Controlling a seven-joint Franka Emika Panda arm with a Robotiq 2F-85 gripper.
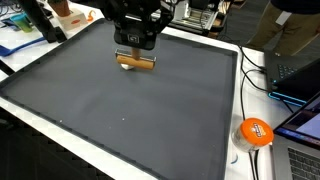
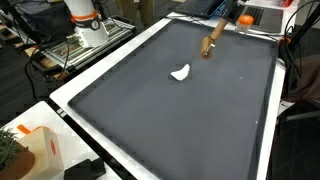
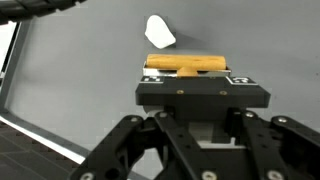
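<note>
An orange-brown wooden tool, shaped like a small mallet, has its round crossbar (image 1: 136, 61) hanging below my gripper (image 1: 137, 46) in exterior view 1. The gripper is shut on its short handle. From the wrist, the crossbar (image 3: 187, 62) lies level just beyond the gripper, whose dark body hides most of the handle. Exterior view 2 shows the wooden tool (image 2: 208, 46) near the top. A small white piece (image 3: 158, 32) lies on the grey table, apart from the tool; it also shows as a white piece (image 2: 180, 72) in exterior view 2.
Most of the grey tabletop (image 1: 130, 110) is bare. An orange-topped container (image 1: 254, 133) stands off its right side, near a laptop (image 1: 300, 150) and cables. Tools and other clutter lie beyond the far left edge.
</note>
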